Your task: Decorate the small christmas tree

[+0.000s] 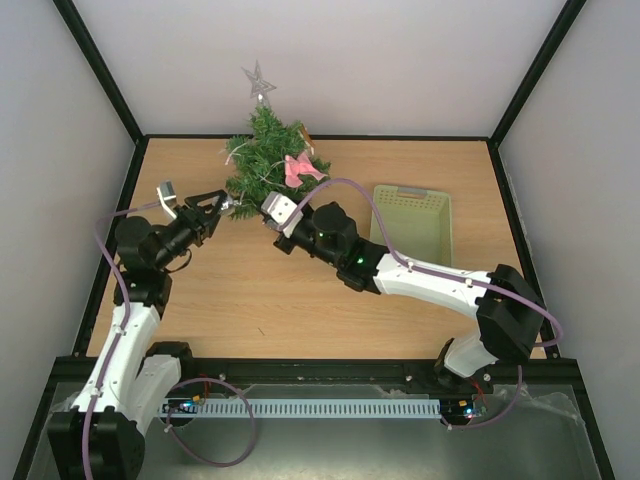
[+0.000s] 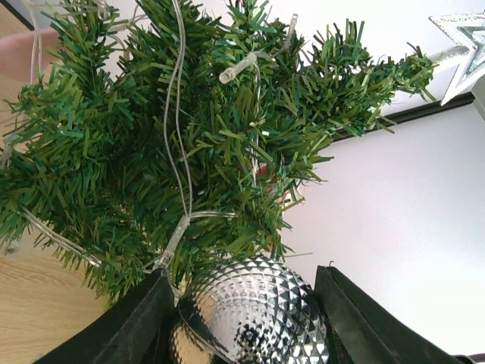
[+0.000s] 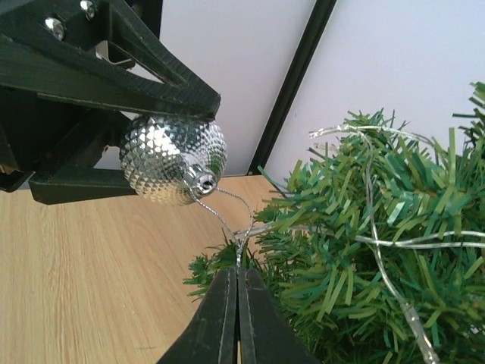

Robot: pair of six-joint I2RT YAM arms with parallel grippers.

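Observation:
The small tree (image 1: 265,160) stands at the back centre, with a star (image 1: 257,85) on top and a pink bow (image 1: 298,170). My left gripper (image 1: 218,205) has a silver faceted ball between its fingers at the tree's left side; the ball also fills the bottom of the left wrist view (image 2: 250,311). A thin cord loop runs from the ball's cap. In the right wrist view my right gripper is shut at the end of that cord, beside the branches. Light wires run through the foliage.
A green plastic basket (image 1: 411,225), empty, sits on the right of the wooden table, partly behind the right arm. The front middle of the table is clear. Dark frame edges and pale walls surround it.

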